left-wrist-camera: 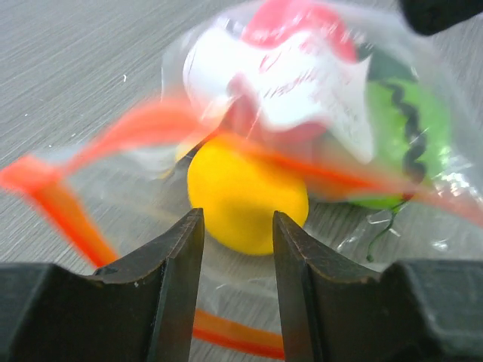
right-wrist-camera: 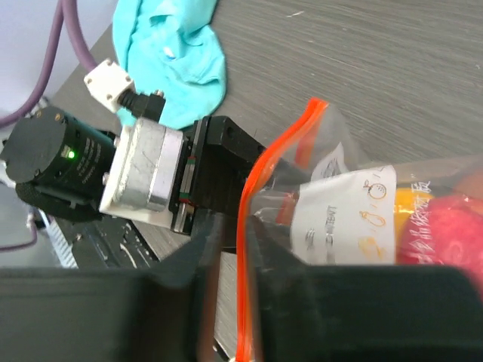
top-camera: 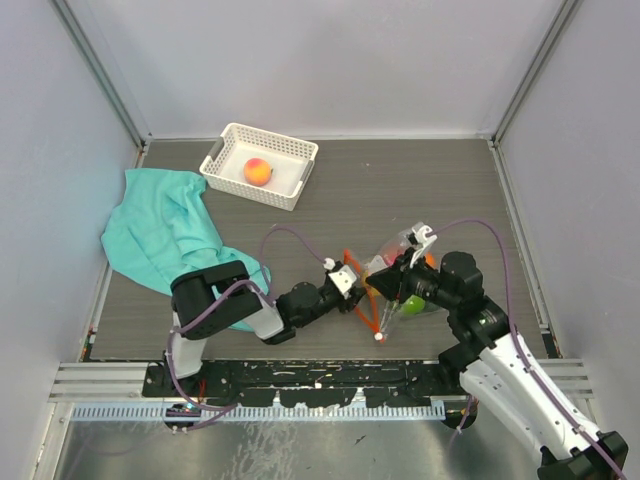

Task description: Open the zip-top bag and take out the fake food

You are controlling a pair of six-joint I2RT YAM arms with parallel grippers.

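Note:
The clear zip-top bag (top-camera: 388, 312) lies right of centre, its orange-edged mouth (top-camera: 373, 318) spread towards the left. In the left wrist view the fingers of my left gripper stand apart at the mouth, in front of a yellow food piece (left-wrist-camera: 245, 197); whether they grip it or the film is unclear. A red food piece, a white printed label and a green food piece (left-wrist-camera: 404, 128) show deeper inside. My right gripper is partly open at the mouth, with the orange edge (right-wrist-camera: 243, 219) running through the gap between its blurred fingers.
A white basket (top-camera: 228, 184) at the back left holds a peach (top-camera: 257, 172). Left of the arms is a crumpled turquoise cloth (top-camera: 160, 235). Bare table (top-camera: 390, 180) stretches behind the bag. Both grippers stand close together.

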